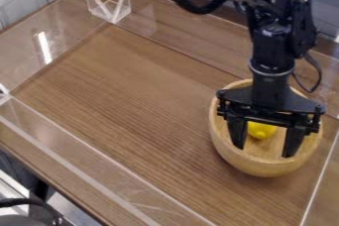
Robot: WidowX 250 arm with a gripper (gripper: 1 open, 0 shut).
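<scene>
My black gripper (pixel 269 124) is lowered over a tan round bowl (pixel 265 166) on the right side of the wooden table. Its fingers stand apart, open, one toward each side inside the bowl's rim. A small yellow object (pixel 261 132) lies in the bowl between the fingers, partly hidden by the gripper. I cannot tell whether the fingers touch it.
The wooden table (pixel 119 101) is mostly clear to the left and front. A clear acrylic piece (pixel 106 4) stands at the back left, and a clear edge runs along the table's left side.
</scene>
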